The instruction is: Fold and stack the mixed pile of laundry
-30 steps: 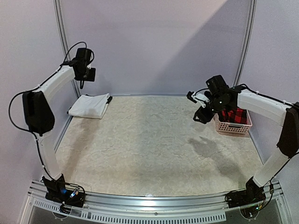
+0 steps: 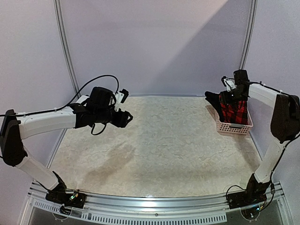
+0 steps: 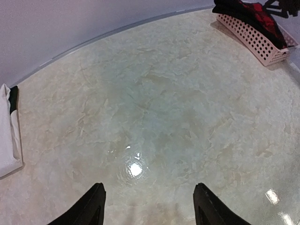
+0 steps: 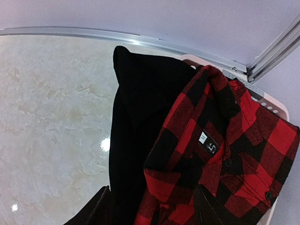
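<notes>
A pink perforated basket (image 2: 233,128) stands at the far right of the table. Inside it lies a red-and-black checked shirt (image 4: 255,161), and a black garment (image 4: 136,89) hangs over its left side. My right gripper is above the shirt, its fingers apart and nothing visibly gripped. Over the left part of the table my left gripper stands open, with bare tabletop between its fingers. A folded white cloth (image 3: 7,136) with a dark piece at its edge sits at the far left; in the top view the left arm hides most of it.
Bare marbled tabletop (image 2: 173,150) fills the middle and front. Walls rise behind and at both sides, and the basket stands close to the right wall.
My left gripper has come from above the white cloth at the back left, down and toward the middle. My right gripper has moved right, from beside the basket to over it.
</notes>
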